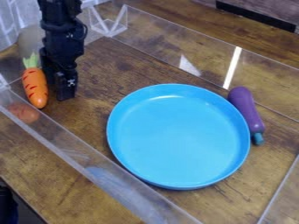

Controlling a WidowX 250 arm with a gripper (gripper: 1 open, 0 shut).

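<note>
My black gripper (63, 83) is low at the upper left, just right of an orange toy carrot (35, 87) with a green top. Its dark fingers overlap near the tabletop, and I cannot make out how far apart they are or what is between them.
A large light blue plate (177, 136) fills the middle right. A purple toy eggplant (243, 112) lies to its right. Clear plastic walls edge the work area. The wooden table (140, 57) is bare above the plate.
</note>
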